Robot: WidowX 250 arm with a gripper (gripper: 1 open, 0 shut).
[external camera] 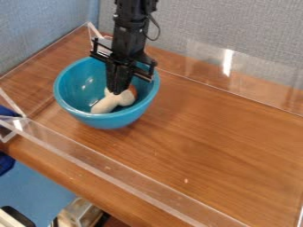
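My black gripper (119,73) reaches down from the top into a blue bowl (73,93) at the left of the table. A pale, elongated object (110,102) with a brownish end lies in the bowl just below my gripper. The fingertips are dark and partly hide that object, so whether anything is between them is hard to see.
The bare wooden table (219,160) is free to the right and front. Clear panels line the back and front edges, with grey walls behind. Some dark blue and metal items sit beyond the front-left edge.
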